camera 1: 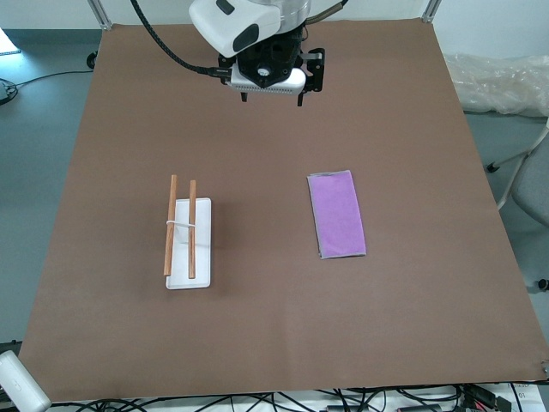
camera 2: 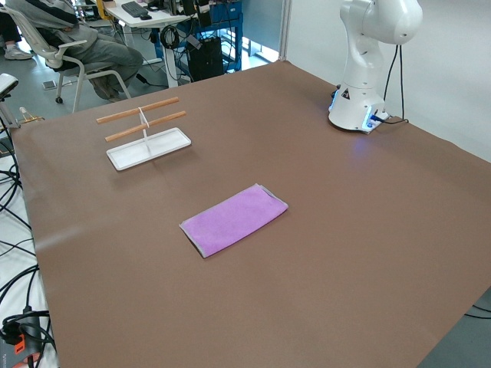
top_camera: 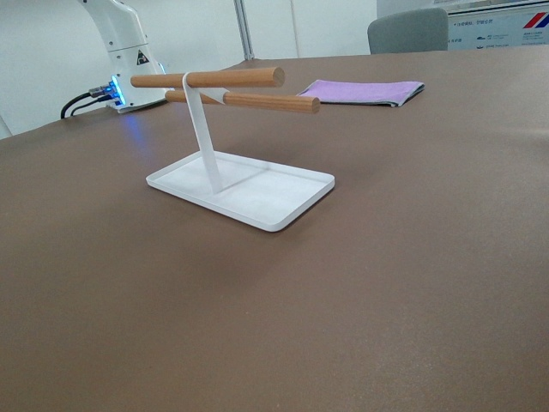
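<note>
A purple cloth point(camera 1: 337, 215) with a grey edge lies folded flat on the brown table. Apart from it stands a white rack with a tray base point(camera 1: 202, 257), carrying two horizontal wooden rods point(camera 1: 170, 223). My gripper point(camera 1: 272, 93) hangs at the table's far edge in the left view, well away from both; whether its fingers are open or shut is unclear.
The brown table point(camera 1: 343, 318) is otherwise clear. Cables point(camera 2: 23, 276) run along one edge, outside the tabletop. A chair point(camera 1: 532, 180) and clear plastic sheeting point(camera 1: 497, 81) stand beyond the table in the left view.
</note>
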